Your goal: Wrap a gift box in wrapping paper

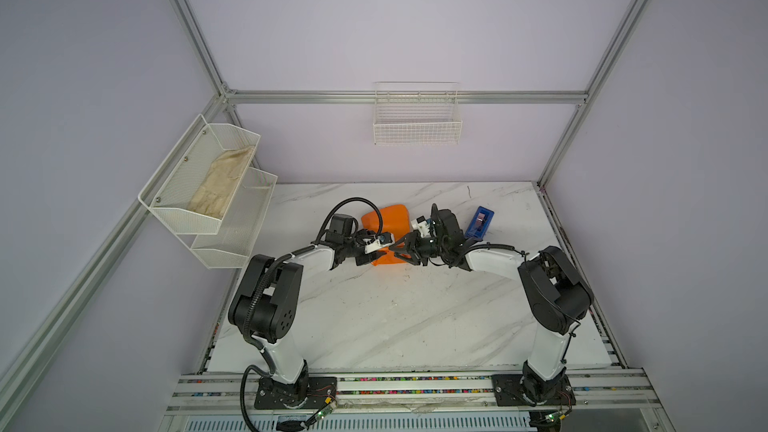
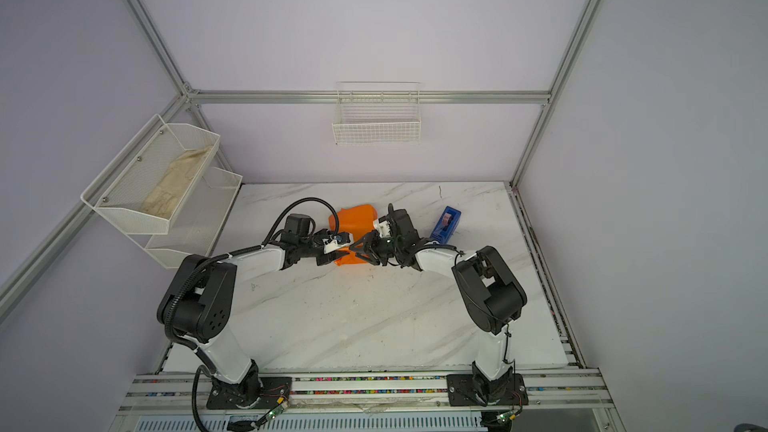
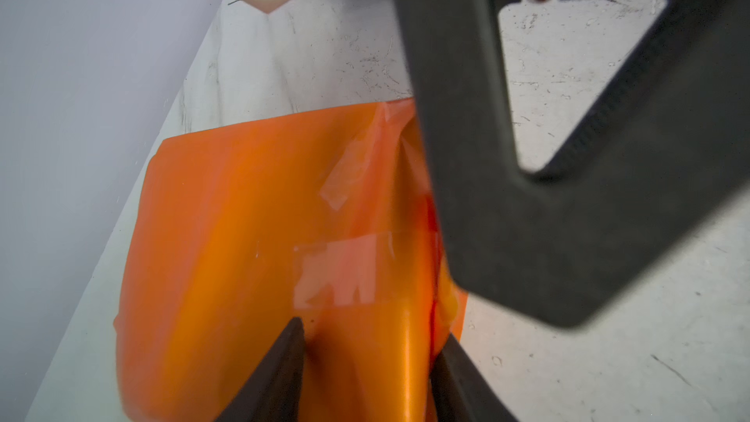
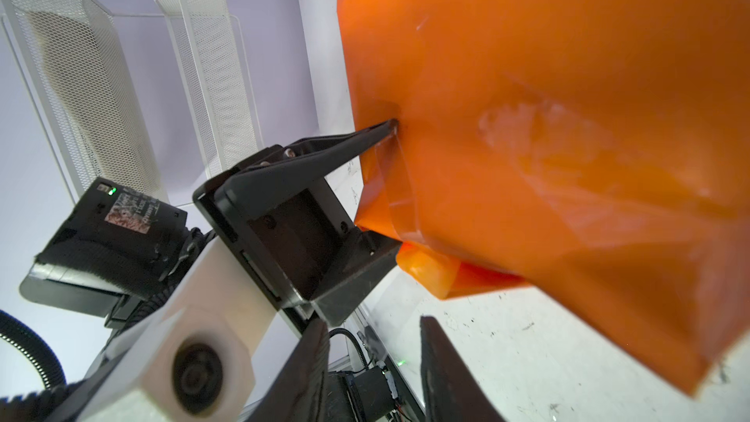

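An orange wrapped bundle (image 1: 385, 214) lies at the back middle of the table, its paper folded and glossy, with clear tape strips visible in the left wrist view. Both grippers are over its near part, facing each other. My left gripper (image 1: 376, 251) rests at the bundle's left front; in its own wrist view its fingertips are at the orange paper, and whether they grip it is unclear. My right gripper (image 1: 404, 248) stands open at the bundle's right front. In the right wrist view a black finger of the other gripper touches the paper.
A blue tray (image 1: 480, 221) with small items sits at the back right. White mesh shelves (image 1: 208, 184) hang on the left wall and a wire basket (image 1: 416, 120) on the back wall. The front of the table is clear.
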